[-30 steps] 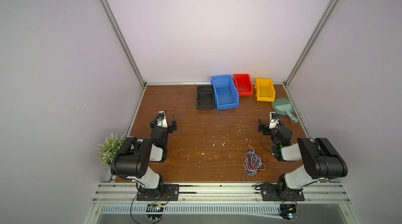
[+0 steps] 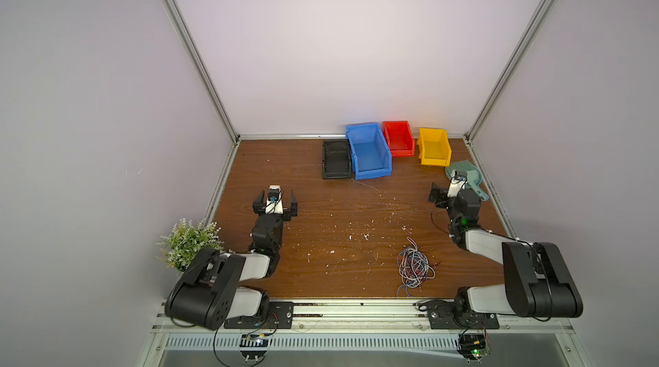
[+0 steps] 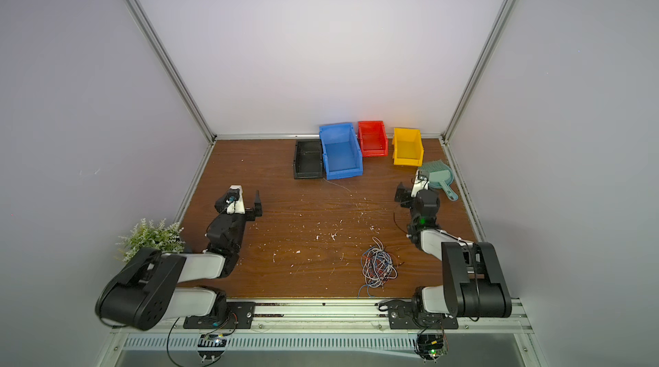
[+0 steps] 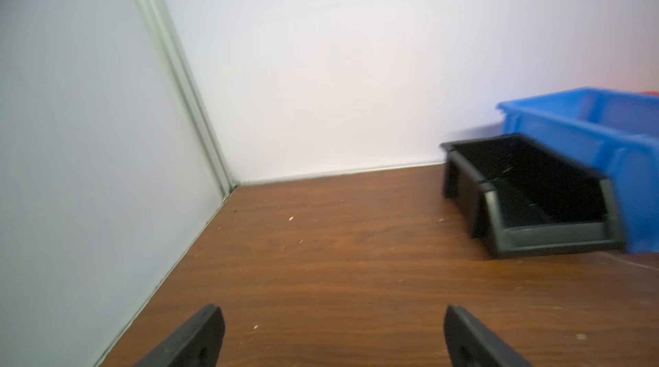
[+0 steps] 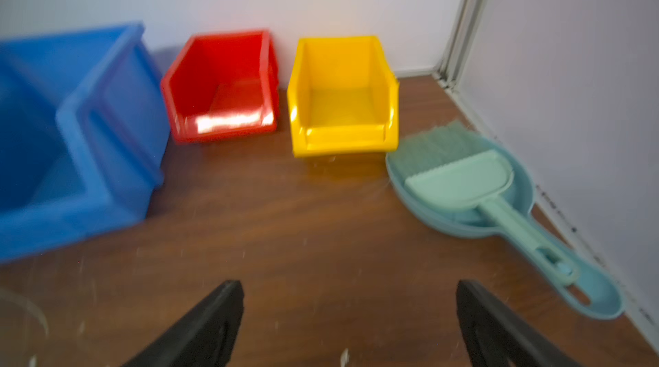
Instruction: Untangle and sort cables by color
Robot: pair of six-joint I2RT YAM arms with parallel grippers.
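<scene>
A tangled heap of thin cables (image 2: 414,267), mostly white and blue with some red, lies near the front edge of the table, right of centre. Along the back stand a black bin (image 2: 336,160), a large blue bin (image 2: 370,154), a red bin (image 2: 399,139) and a yellow bin (image 2: 434,147); no cables show inside them. Over the left side hovers my left gripper, open, its fingers wide apart and empty. My right gripper is also open and empty, in front of the yellow bin and away from the heap.
A green dustpan with a brush (image 5: 473,181) lies by the right wall. One thin strand (image 2: 367,184) rests in front of the blue bin. White scraps dot the middle of the table, which is otherwise clear. A potted plant (image 2: 190,242) stands at the left edge.
Both arms have shifted: the left gripper slightly to the right, the right gripper a little right and toward the back. The cable heap and the bins have stayed where they were.
</scene>
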